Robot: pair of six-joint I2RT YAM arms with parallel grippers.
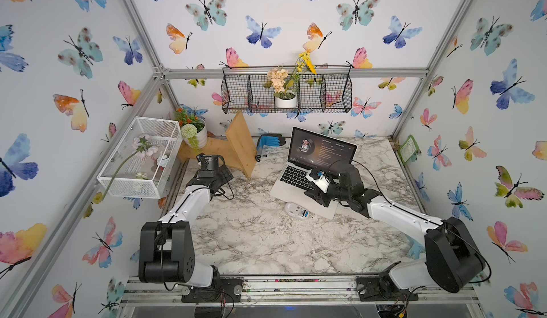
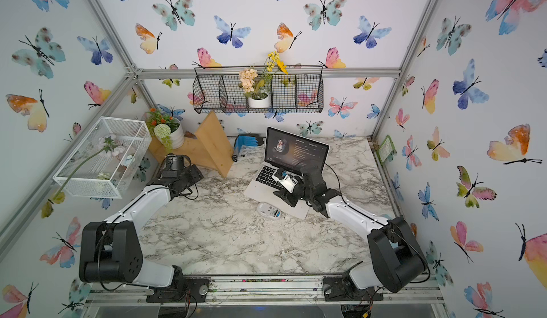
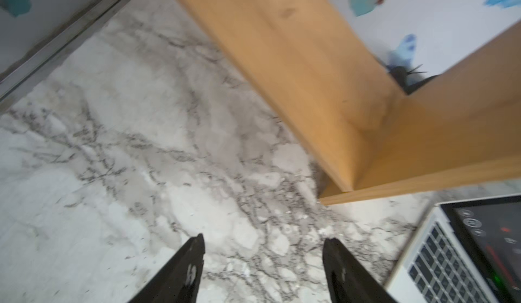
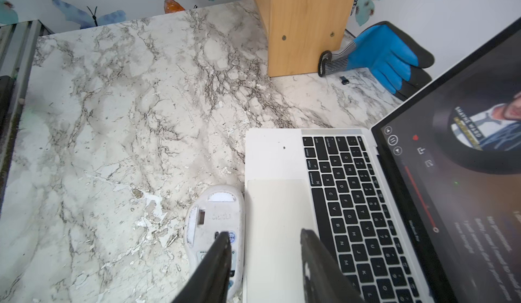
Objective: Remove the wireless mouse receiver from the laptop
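Note:
A silver laptop (image 1: 320,150) stands open at centre right, screen lit. A white mouse (image 2: 268,209) lies upside down beside its front edge. My right gripper hangs open over the trackpad and mouse, nothing between its fingers. My left gripper is open and empty, off to the left in front of the wooden stand. A small dark object (image 4: 344,80) lies on the table by the glove; I cannot tell whether it is the receiver.
The wooden stand (image 1: 242,147) and potted plant (image 1: 193,132) fill the back left. A blue glove (image 1: 270,141) lies behind the laptop. A wire basket hangs on the back wall. The front table is clear except for a teal object at the right.

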